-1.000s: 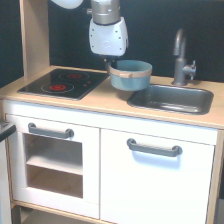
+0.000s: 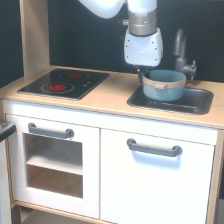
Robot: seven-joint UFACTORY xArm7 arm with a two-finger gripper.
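A blue-grey pot (image 2: 164,87) is at the sink (image 2: 196,101), covering much of its basin. Whether its base touches the sink bottom cannot be told. My white gripper (image 2: 143,72) reaches down from above to the pot's left rim. Its dark fingers are small in this view, but they appear shut on the pot's edge, as the pot has travelled along with them.
Behind the sink rises a dark faucet (image 2: 180,52), close to the pot's right side. On the counter's left lies a black stovetop (image 2: 64,84) with red burner rings. Bare wooden counter (image 2: 113,92) lies between stove and sink.
The gripper and the pot have moved together to the right and slightly downward, from the counter at the sink's left edge to the sink.
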